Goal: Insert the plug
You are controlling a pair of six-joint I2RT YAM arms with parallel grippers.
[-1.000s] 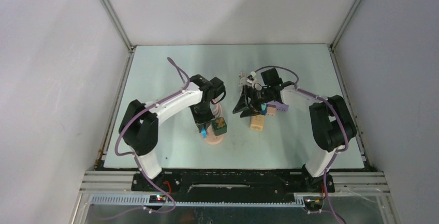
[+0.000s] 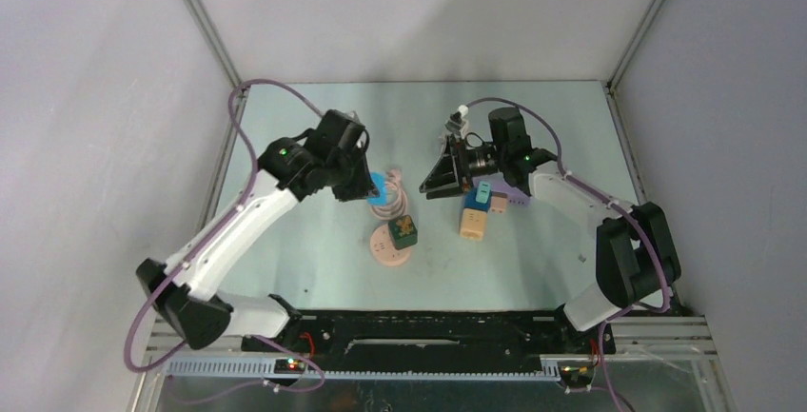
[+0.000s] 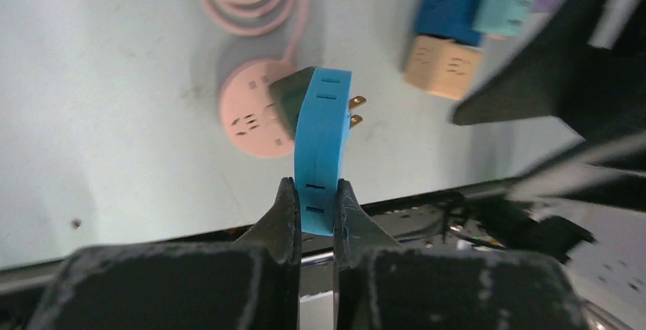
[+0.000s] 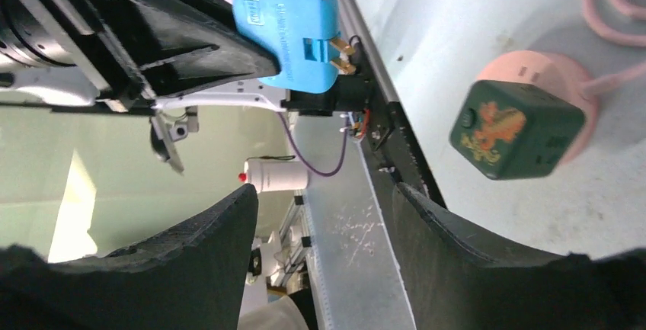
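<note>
My left gripper [image 2: 371,193] is shut on a light blue plug adapter [image 3: 322,132], lifted above the table, its two brass prongs showing to the side. Below it, a pink round power strip [image 2: 388,252] with a coiled pink cable has a green cube [image 2: 403,231] on it or against it, also seen in the right wrist view [image 4: 518,132]. My right gripper [image 2: 438,176] stands open right of the blue adapter, with nothing between its fingers.
Right of the power strip lie a tan block [image 2: 472,226], a dark blue block [image 3: 446,6], a small teal block [image 3: 503,11] and a purple piece [image 2: 514,193]. The table's left half is mostly clear.
My left gripper has risen from over the pink strip and moved back with the blue adapter. The right arm has moved back slightly.
</note>
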